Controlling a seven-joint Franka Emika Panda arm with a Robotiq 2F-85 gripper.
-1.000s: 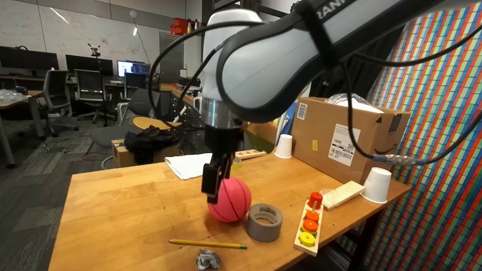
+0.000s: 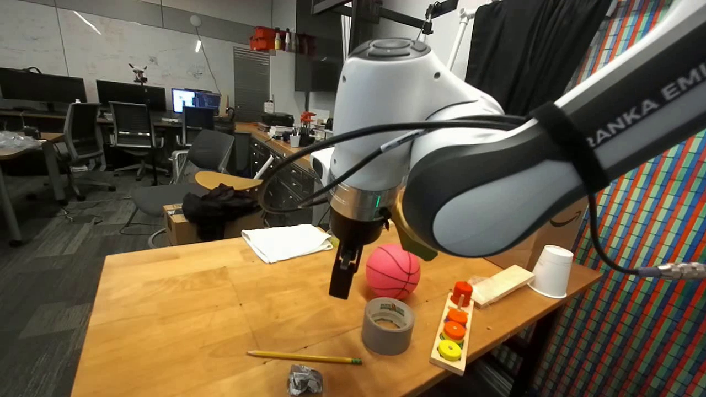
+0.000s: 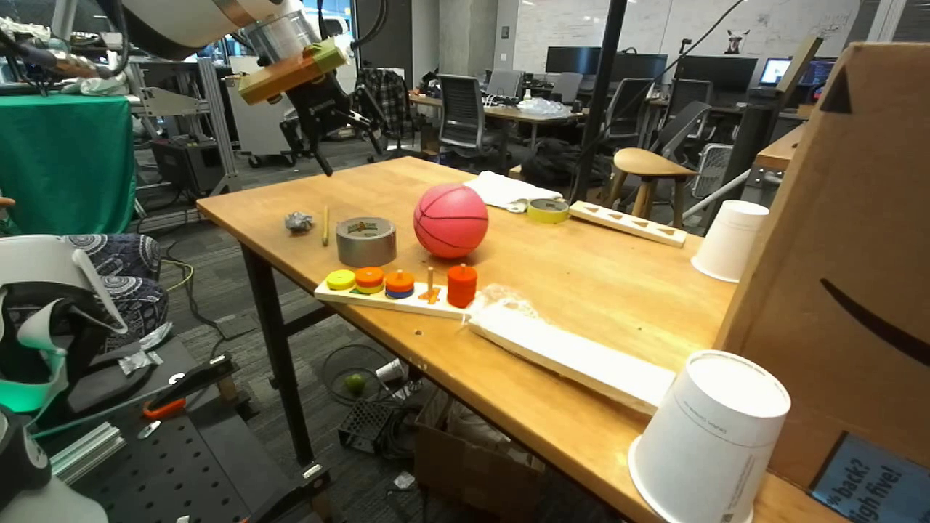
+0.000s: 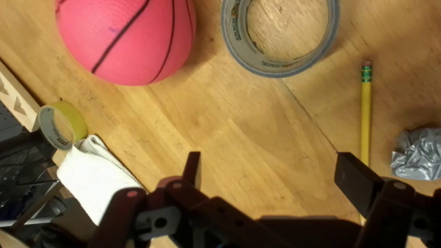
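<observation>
The pink basketball rests on the wooden table behind the grey tape roll. In the wrist view the ball shows at the upper left and is clear of both fingers. My gripper is open above the table, with only bare wood visible between its fingers. A yellow pencil lies below, partly hidden by the right-hand finger. Beside it is a crumpled silver ball. In exterior view 2 the gripper hangs above the far left of the tabletop, touching nothing.
A wooden stacking toy and a pale plank line one edge. White cups stand near the cardboard box. A folded white cloth and yellow tape lie at the back. The table's left half is clear.
In exterior view 1 the basketball has shifted right and back, behind the tape roll. My gripper has moved right, and the arm has swung so that it covers most of the box.
</observation>
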